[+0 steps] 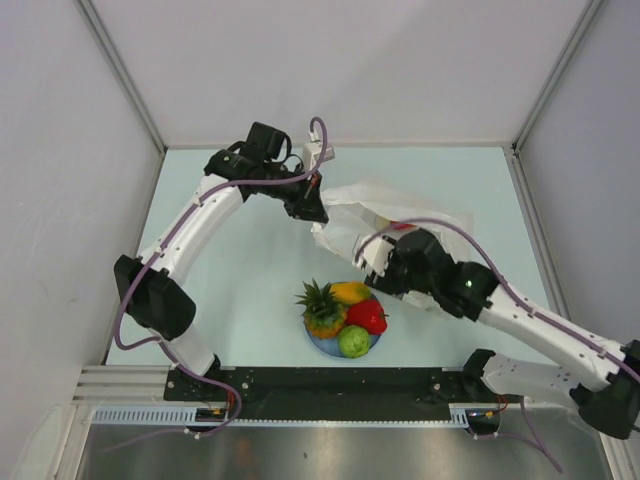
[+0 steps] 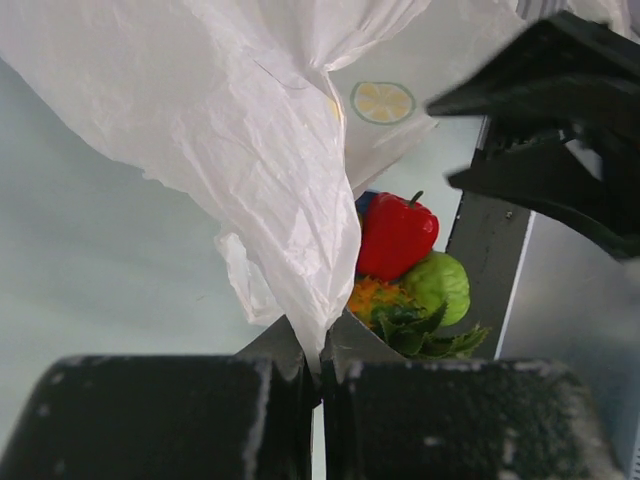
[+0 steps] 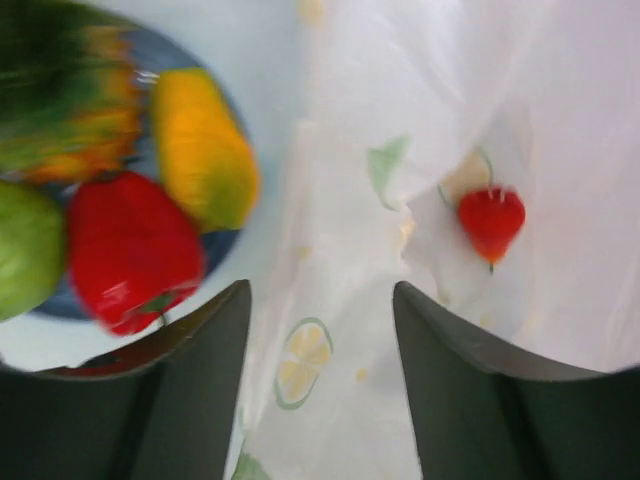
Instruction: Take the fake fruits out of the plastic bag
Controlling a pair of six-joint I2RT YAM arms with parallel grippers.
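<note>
The white plastic bag [image 1: 365, 205] lies propped up mid-table, its edge bunched between the fingers of my left gripper, which is shut on it. Inside the bag a small red strawberry [image 3: 491, 222] shows in the right wrist view. My right gripper stands open over the bag's near side, with no fruit between its fingers. On a blue plate [image 3: 225, 245] sit a pineapple [image 1: 323, 310], a yellow fruit [image 3: 203, 150], a red pepper [image 2: 396, 236] and a green fruit [image 2: 438, 288].
Bare table [image 1: 260, 280] lies left of the plate and behind the bag. A dark strip [image 1: 340, 395] runs along the front edge. In the left wrist view, the right gripper's black fingers [image 2: 520, 165] reach in from the right, beside the bag.
</note>
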